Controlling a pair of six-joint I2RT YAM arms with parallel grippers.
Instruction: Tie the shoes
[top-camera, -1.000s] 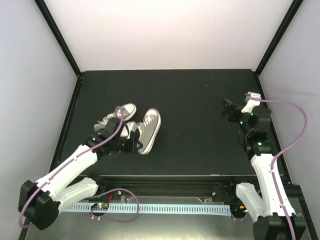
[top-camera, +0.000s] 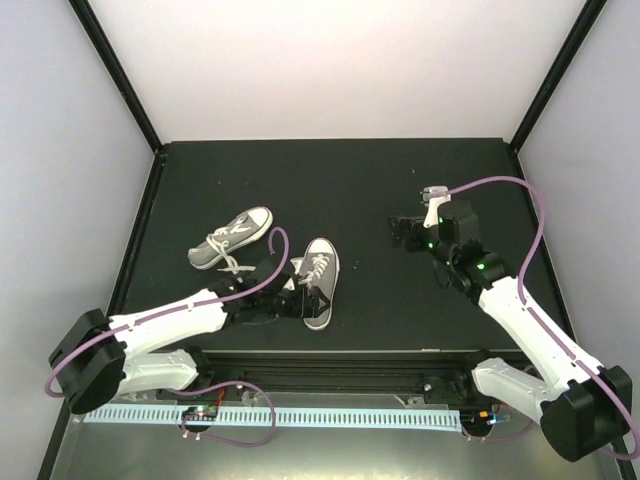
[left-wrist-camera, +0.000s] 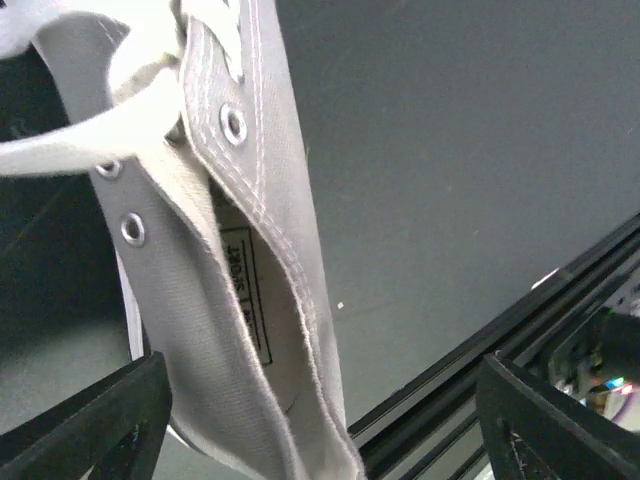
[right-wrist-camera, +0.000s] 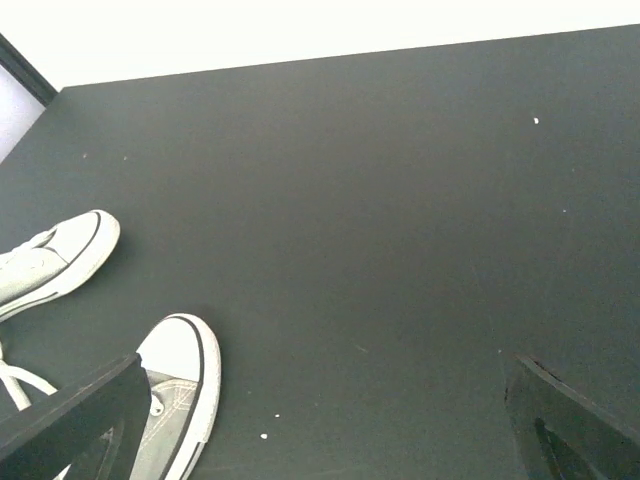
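A grey sneaker with white sole (top-camera: 321, 270) stands lengthwise near the front middle of the black table, loose white laces on it. My left gripper (top-camera: 305, 300) is low over its heel end; in the left wrist view its fingers (left-wrist-camera: 95, 430) stand apart on either side of the shoe's open collar (left-wrist-camera: 260, 330), part open. The second sneaker (top-camera: 232, 236) lies further left and back, angled, laces loose. My right gripper (top-camera: 400, 230) hangs open over the table to the right, nothing between its fingers; both shoes' toes show in the right wrist view.
The middle and back of the table (top-camera: 340, 180) are clear. Walls and dark rails border the sides and back; the front edge runs just below my left gripper.
My left arm and the near sneaker have moved right and toward the front, the shoe now straighter. My right arm has swung left toward the middle.
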